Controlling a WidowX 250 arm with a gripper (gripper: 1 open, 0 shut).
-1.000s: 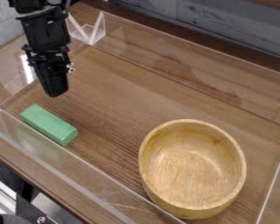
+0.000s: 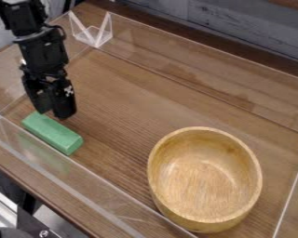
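My black gripper (image 2: 51, 104) hangs at the left of the camera view, low over the wooden table, just above and behind a green rectangular block (image 2: 52, 133). It is open, and the block lies flat on the table in front of it.
A round tan wooden bowl (image 2: 204, 181) stands at the lower right. A clear plastic edge runs along the left and front of the table. The middle and back of the table are clear.
My gripper has come down and slightly forward toward the green block. The block and bowl have not moved.
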